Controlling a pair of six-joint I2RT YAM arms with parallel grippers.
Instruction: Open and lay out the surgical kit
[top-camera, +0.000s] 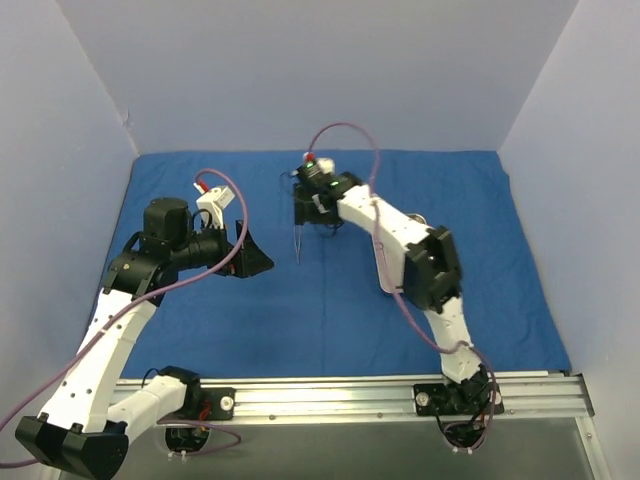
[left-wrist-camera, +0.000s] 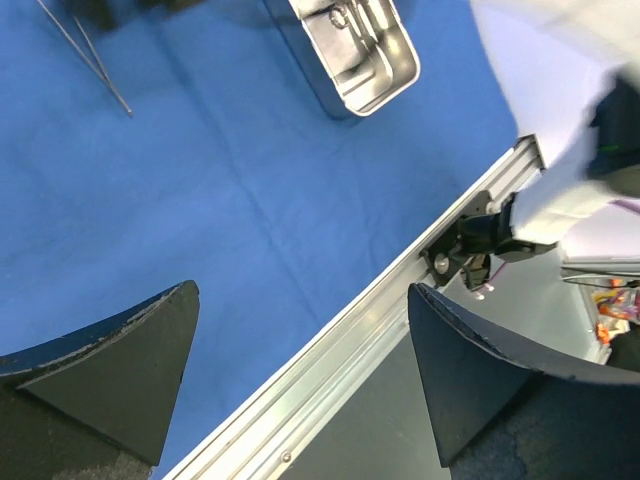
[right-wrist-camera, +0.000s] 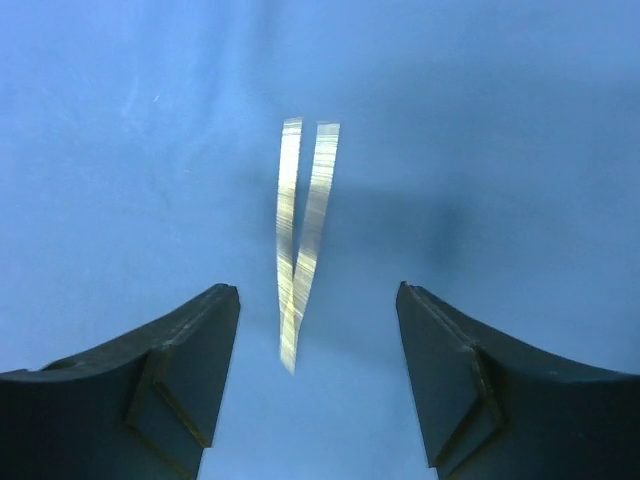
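Thin metal tweezers (right-wrist-camera: 297, 255) lie on the blue cloth; the right wrist view shows them below and between the fingers of my right gripper, which is open and holds nothing. In the top view the tweezers (top-camera: 298, 243) lie just in front of that gripper (top-camera: 300, 205). My left gripper is open and empty over the left-middle cloth. To the right, a metal tray (top-camera: 384, 260) is partly covered by the right arm. Part of its inside, with metal instruments (left-wrist-camera: 365, 50), shows in the left wrist view.
Blue cloth (top-camera: 290, 330) covers the table, and its front middle is bare. Grey walls enclose the back and sides. A metal rail (top-camera: 320, 392) runs along the front edge, and a pink tube loops over each arm.
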